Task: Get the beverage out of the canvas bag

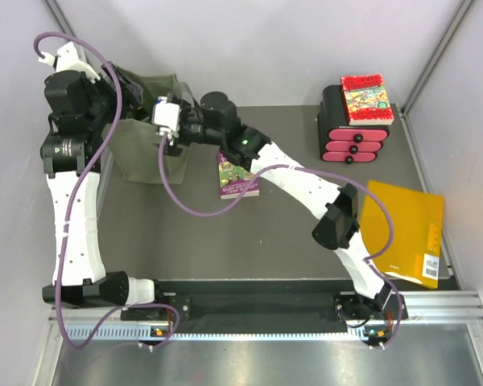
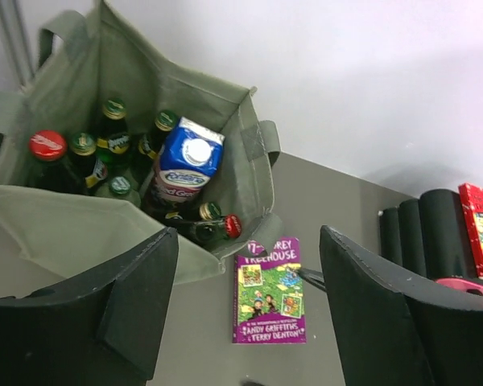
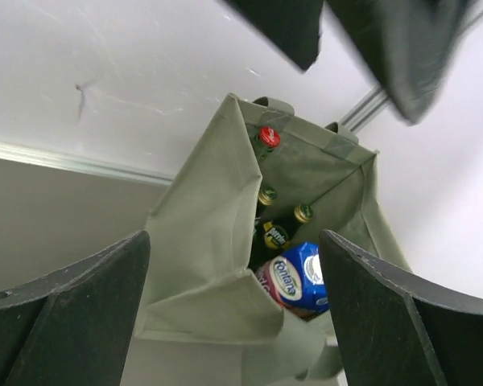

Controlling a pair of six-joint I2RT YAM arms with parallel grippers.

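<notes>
A green canvas bag (image 1: 149, 161) stands at the back left. In the left wrist view it holds several bottles (image 2: 113, 129) and a blue carton (image 2: 189, 161); the right wrist view shows them too, behind the bag's folded wall (image 3: 205, 233). My left gripper is open, high above the bag's left part, nothing between its fingers. My right gripper hangs at the bag's right side, fingers apart, with nothing between them.
A purple book (image 2: 270, 297) lies right of the bag. A black drawer box (image 1: 334, 129) with a red book (image 1: 366, 98) stands at back right; a yellow folder (image 1: 394, 233) lies in front of it. The middle floor is fairly clear.
</notes>
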